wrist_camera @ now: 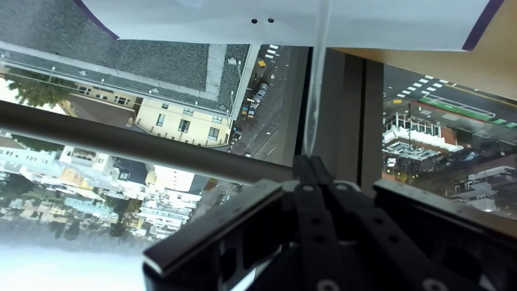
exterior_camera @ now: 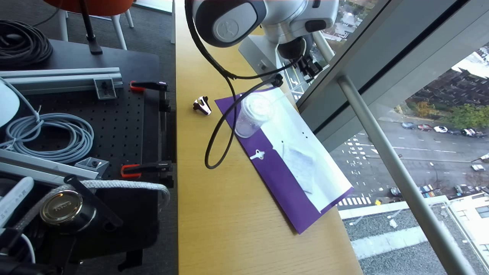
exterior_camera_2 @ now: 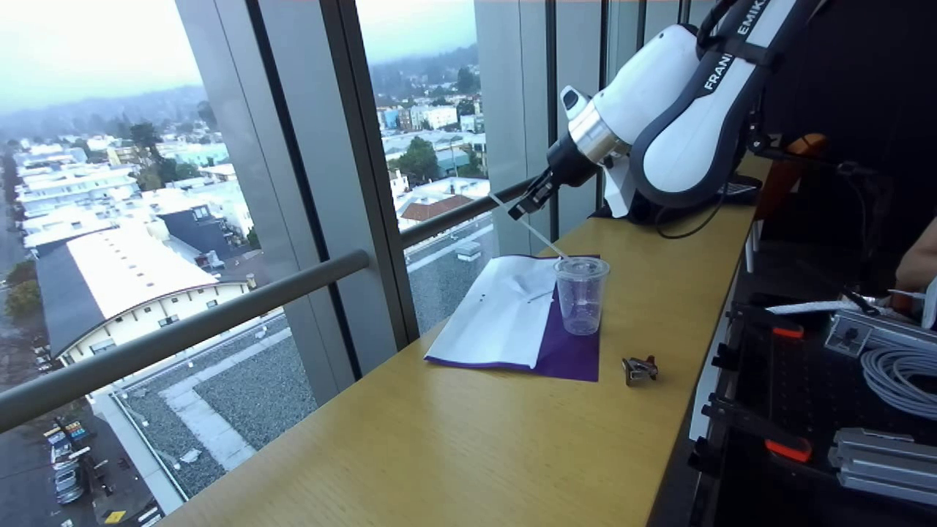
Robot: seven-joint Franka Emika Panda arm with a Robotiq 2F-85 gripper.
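Note:
A clear plastic cup (exterior_camera_2: 580, 298) stands upright on a purple folder (exterior_camera_2: 571, 347) beside the window. From its top a thin pale straw (exterior_camera_2: 537, 233) leans out toward the window side and up to my gripper (exterior_camera_2: 517, 211). In the wrist view the fingers are closed together, and the straw (wrist_camera: 317, 77) runs down the picture to the fingertips. Whether it is pinched there or passes just in front, I cannot tell. My gripper (exterior_camera: 313, 73) hangs beyond the folder's far end, near the window rail, in exterior view 1.
White paper (exterior_camera: 316, 160) covers part of the folder. A small metal staple remover (exterior_camera_2: 640, 369) lies on the wooden table (exterior_camera_2: 492, 439), whose near part is clear. A metal rail (exterior_camera: 389, 142) runs along the window. The arm's cable loop (exterior_camera: 213, 137) hangs across the cup in exterior view 1.

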